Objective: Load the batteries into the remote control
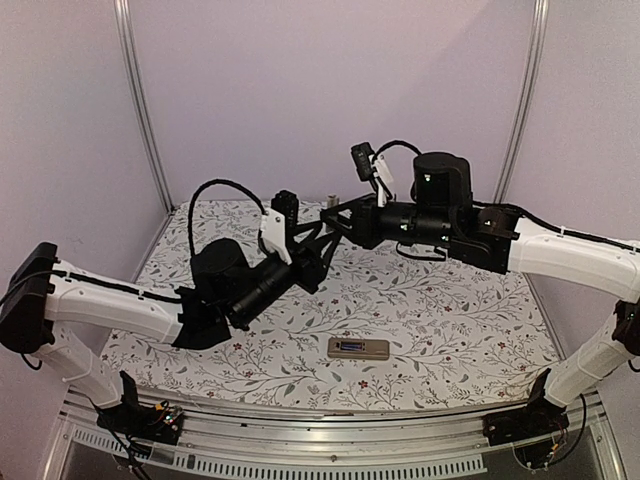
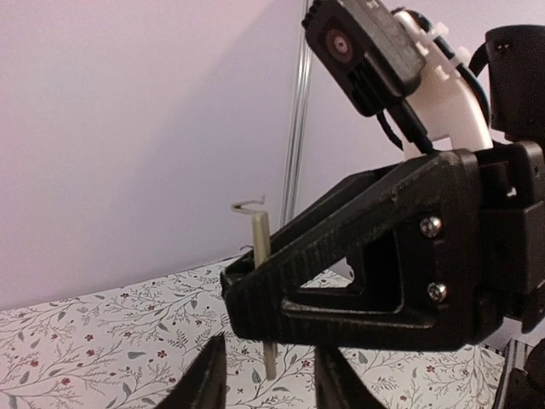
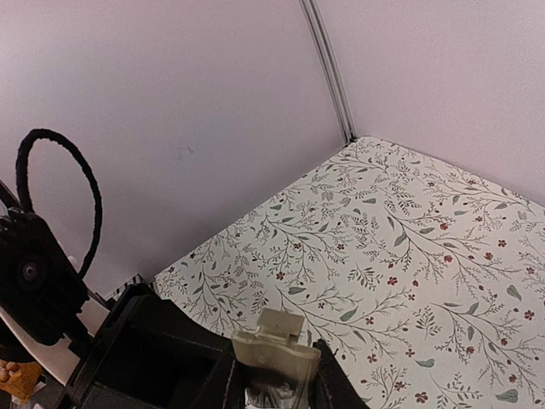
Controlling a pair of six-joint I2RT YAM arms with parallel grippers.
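Note:
Both grippers meet in mid-air above the table. My right gripper (image 1: 335, 218) is shut on a pale upright piece (image 2: 261, 230), perhaps the battery cover, with a small tab at its top. In the right wrist view this piece (image 3: 274, 358) sits between the fingertips. My left gripper is part open, its blurred fingertips just below the right gripper, either side of the piece's lower end and apparently apart from it. The remote (image 1: 375, 349) lies on the table at the front centre, with something blue in its compartment.
The floral table (image 1: 460, 330) is otherwise largely clear around the remote. Pale walls (image 1: 320, 100) enclose the back and sides, and metal rails (image 1: 330, 430) run along the front edge.

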